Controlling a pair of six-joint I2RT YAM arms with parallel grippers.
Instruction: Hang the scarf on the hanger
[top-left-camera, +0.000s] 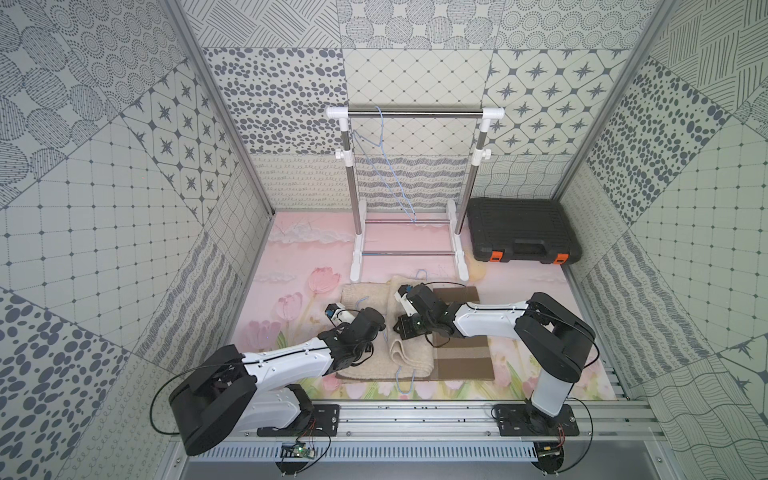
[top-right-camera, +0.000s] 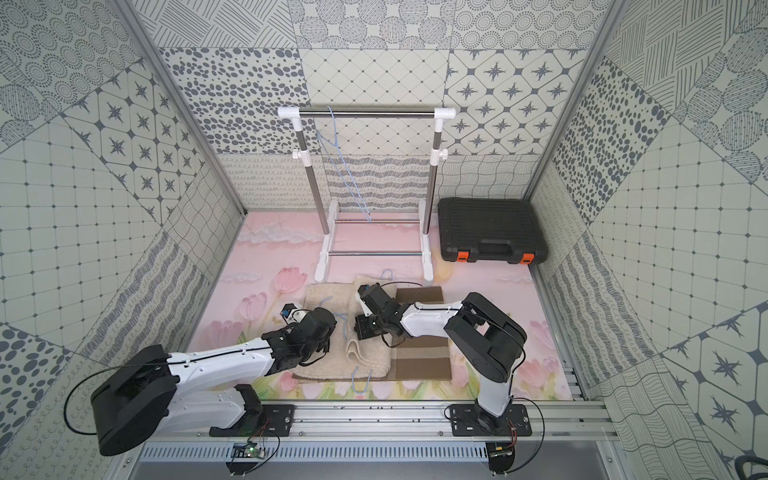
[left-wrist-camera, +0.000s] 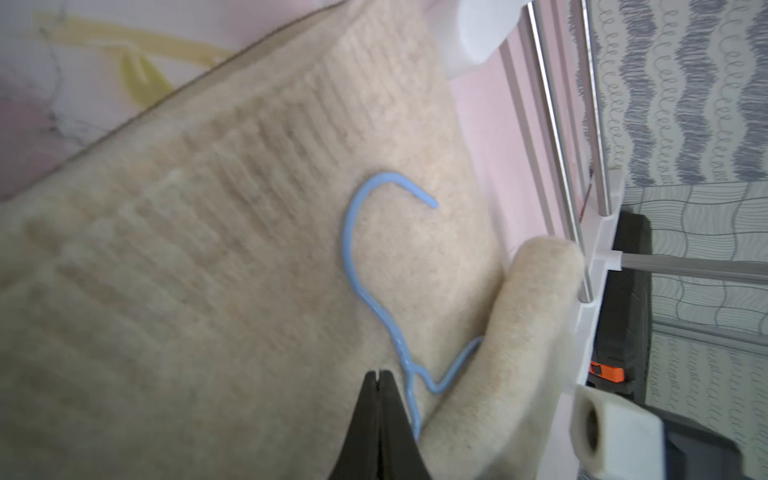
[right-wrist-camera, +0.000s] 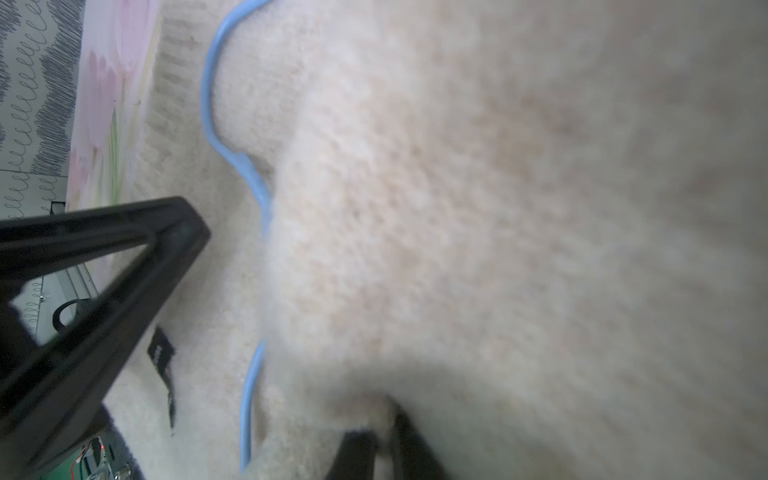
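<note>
The beige scarf (top-left-camera: 364, 368) lies flat on the table with a rolled fold across it. A blue wire hanger (left-wrist-camera: 352, 240) rests on it, partly covered by that fold; its hook lies on the scarf in the left wrist view. My left gripper is shut with nothing between its fingers, and the hanger's neck passes just to their right. My right gripper is shut on the fold of the scarf, whose cloth fills most of the right wrist view. The hanger's wire (right-wrist-camera: 209, 96) runs down beside the fold there.
Behind the scarf stands a white and silver rack (top-left-camera: 416, 114) with another blue hanger (top-left-camera: 389, 168) on its bar. A black case (top-left-camera: 524, 228) sits right of it. Brown striped cloth (top-left-camera: 464, 368) shows right of the scarf. Pink table between scarf and rack is mostly clear.
</note>
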